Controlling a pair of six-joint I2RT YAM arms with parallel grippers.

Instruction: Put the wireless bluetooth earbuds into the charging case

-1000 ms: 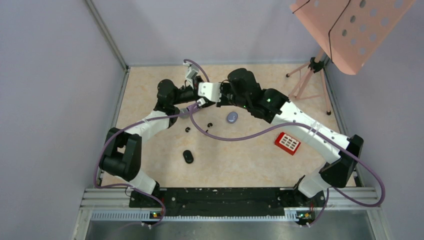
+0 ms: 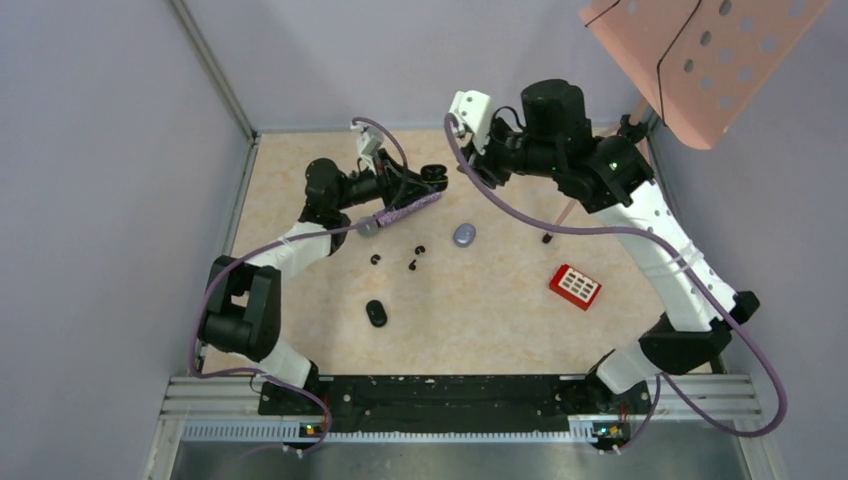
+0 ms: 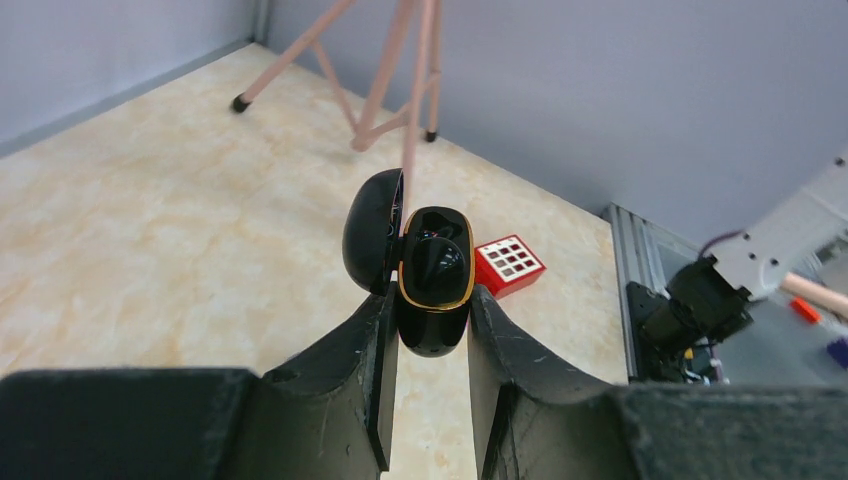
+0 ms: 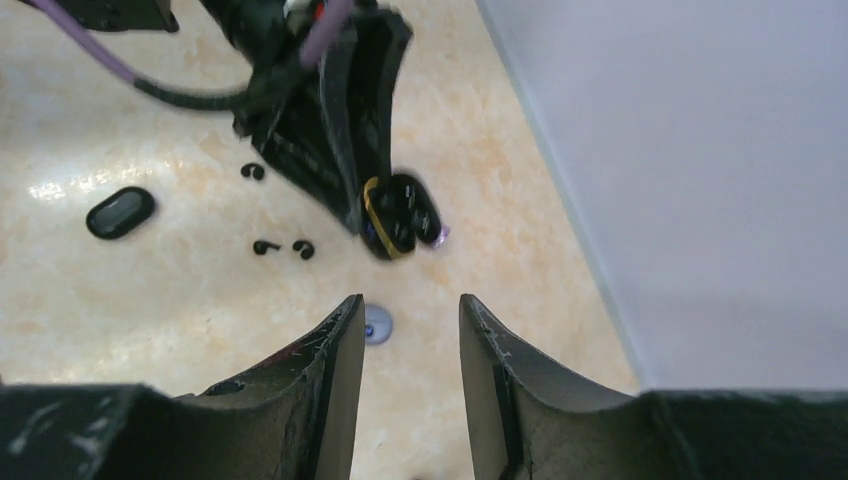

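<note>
My left gripper is shut on a small black charging case (image 3: 436, 262) with a gold rim, held up off the table. Its rounded lid (image 3: 373, 228) stands swung open to one side; whether an earbud sits inside is too dark to tell. My right gripper is open with nothing between its fingers, apart from the case and to its right in the top view. On the table lie small black earbuds: one earbud (image 2: 375, 259) by itself, another earbud (image 2: 420, 249) and a third earbud (image 2: 412, 265) close together.
Near the front left lies a black oval case (image 2: 376, 313). A grey-blue oval object (image 2: 464, 234) is mid-table, and a red box with pale squares (image 2: 575, 286) lies to the right. Under the left gripper is a purple bar (image 2: 408, 208). Pink tripod legs (image 3: 385, 90) stand at the back right.
The right arm has drawn back from the left gripper, moving right and toward the back. The held case now shows in the top view. The left arm has shifted only slightly.
</note>
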